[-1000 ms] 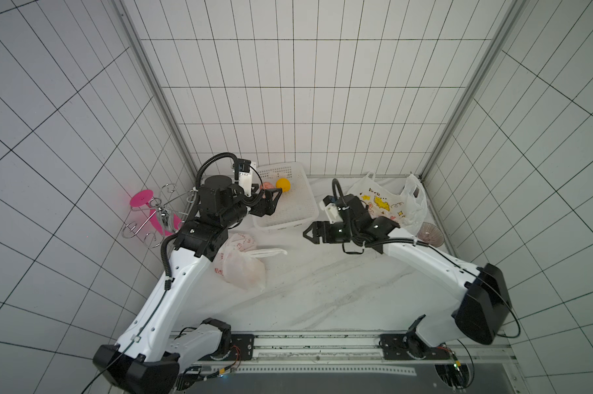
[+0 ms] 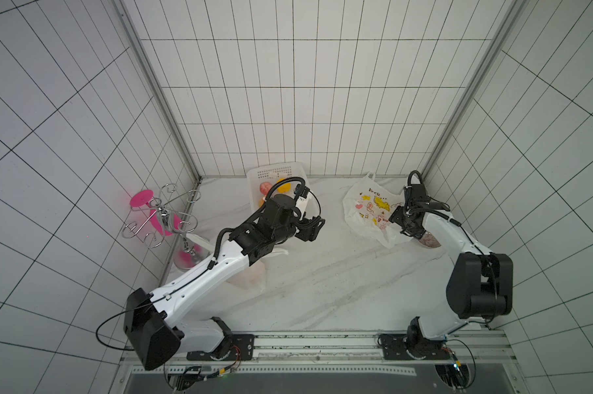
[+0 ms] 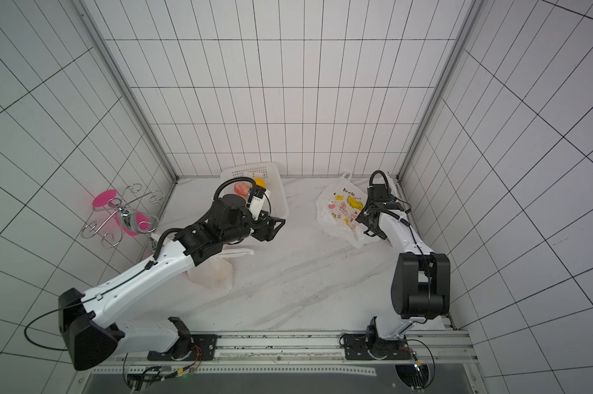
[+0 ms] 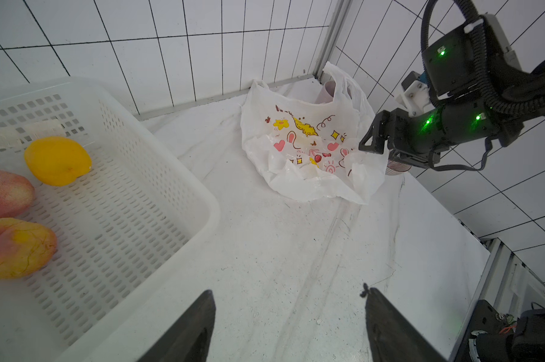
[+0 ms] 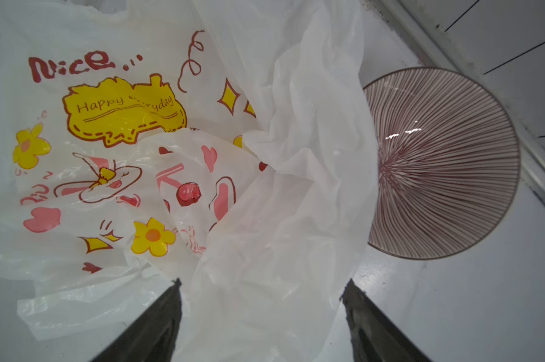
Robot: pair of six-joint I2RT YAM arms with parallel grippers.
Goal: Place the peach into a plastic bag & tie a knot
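Note:
A reddish fruit (image 4: 5, 193), probably the peach, lies in the white basket at the left of the left wrist view. Crumpled on the table is a white plastic bag (image 2: 375, 213) with yellow and pink prints. My left gripper stands open over bare table to the right of the basket, nothing between its fingers. At the bag's right side is my right gripper. Its fingertips are spread, with loose bag plastic showing beyond and between them; whether they touch it, I cannot tell.
The white basket (image 4: 194, 205) also holds a lemon (image 4: 56, 160) and a yellow-pink fruit (image 4: 19, 247). A striped bowl (image 5: 447, 163) sits beside the bag. At left are a filled pale bag (image 3: 211, 272) and a metal rack (image 2: 161, 216). The middle of the table is free.
My right gripper has swung from the middle of the table rightward to the printed bag. My left arm has moved right, now partly covering the basket in the top left view.

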